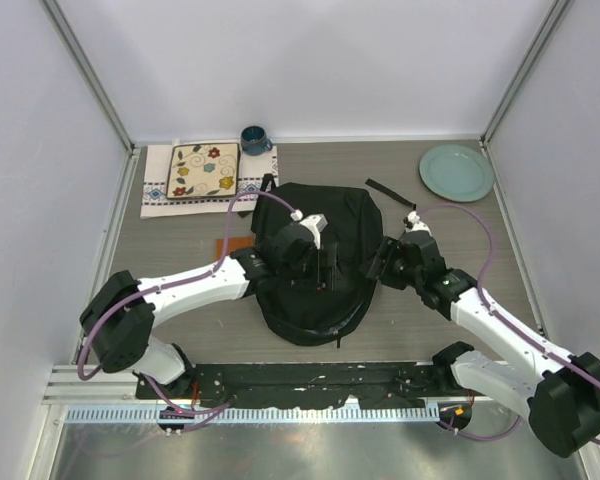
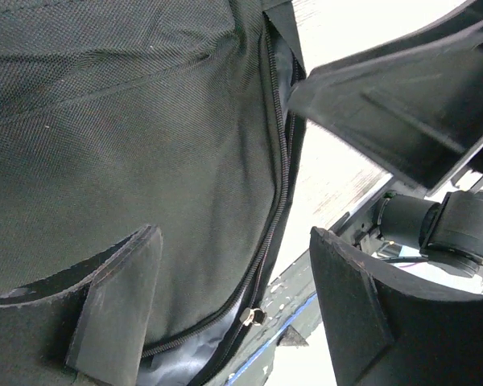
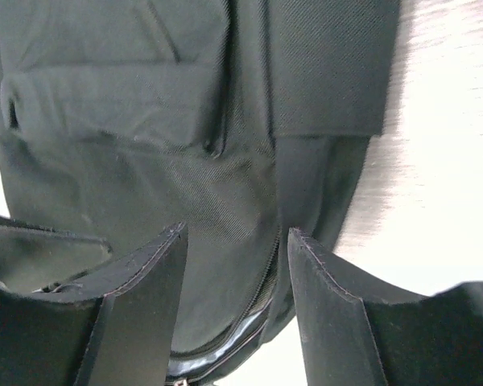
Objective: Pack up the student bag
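Observation:
A black bag (image 1: 315, 310) lies flat on the table, its mouth toward the front edge. In the left wrist view, the bag's zipper (image 2: 282, 173) runs along one side, with a metal pull near the lower end and the opening slightly parted. Over the middle of the bag, my left gripper (image 1: 332, 283) stands open, nothing between its fingers. At the bag's right edge hovers my right gripper (image 1: 372, 270), also open and empty. The right wrist view shows the bag's side edge and a strap (image 3: 330, 72) beyond the fingers (image 3: 157, 297).
A flowered notebook (image 1: 202, 171) rests on a patterned cloth (image 1: 158, 192) at the back left, beside a blue mug (image 1: 255, 140). An orange-brown item (image 1: 237, 243) shows left of the bag. A green plate (image 1: 456, 172) sits back right. Table space right of the bag has a black strip lying on it.

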